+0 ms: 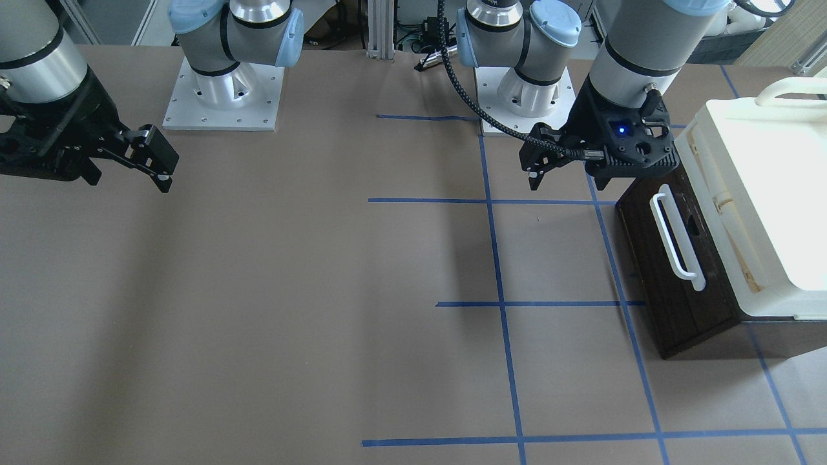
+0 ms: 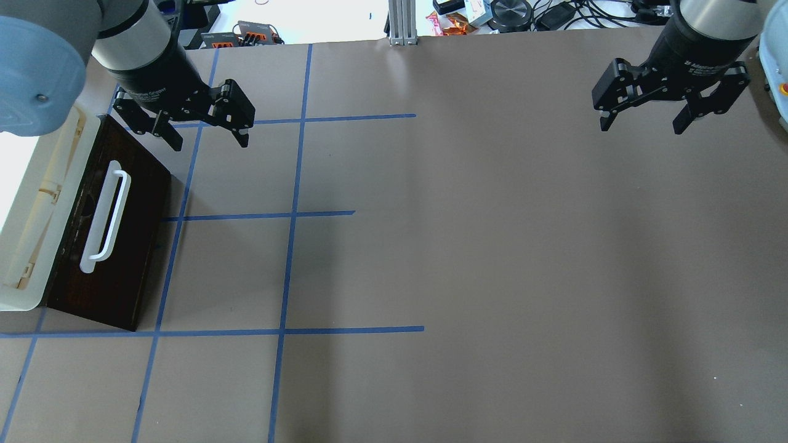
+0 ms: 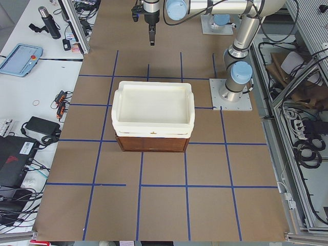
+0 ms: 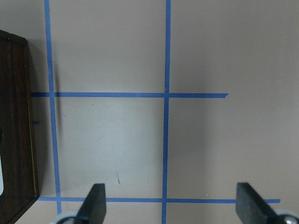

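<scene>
My gripper stands open above the taped floor, nothing between its fingers; in the front view it is at the upper right [image 1: 566, 178], in the top view at the upper left [image 2: 209, 141]. A dark wooden box [image 2: 118, 288] with a white handle [image 2: 112, 218] stands beside and below it. A white plastic tray [image 3: 152, 107] rests on top of the box. In the left wrist view only the box's dark side [image 4: 14, 126] shows at the left edge.
A second arm with a black gripper [image 2: 665, 96] hangs at the other side. Blue tape lines form a grid on the floor, which is clear in the middle. Cables and tools lie beyond the edges.
</scene>
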